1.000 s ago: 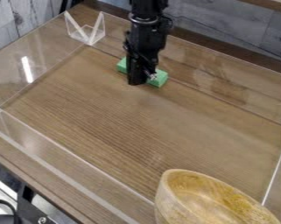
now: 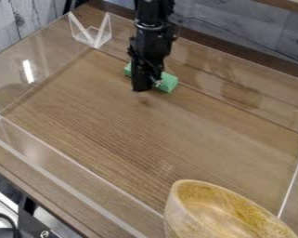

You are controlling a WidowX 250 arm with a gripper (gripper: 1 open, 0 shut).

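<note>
The black robot arm hangs from the top centre, its gripper (image 2: 146, 78) low over a green block (image 2: 166, 84) toward the back of the wooden table (image 2: 126, 149). The block is partly hidden behind the gripper. Whether the fingers are open or shut on it is too small to tell.
A yellow bowl (image 2: 226, 214) sits at the front right. A clear V-shaped plastic piece (image 2: 92, 33) is at the back left, near the grey wall. The middle and right of the table are otherwise clear. Black cables lie off the front left edge.
The gripper and arm have shifted very slightly over the green block; otherwise little differs.
</note>
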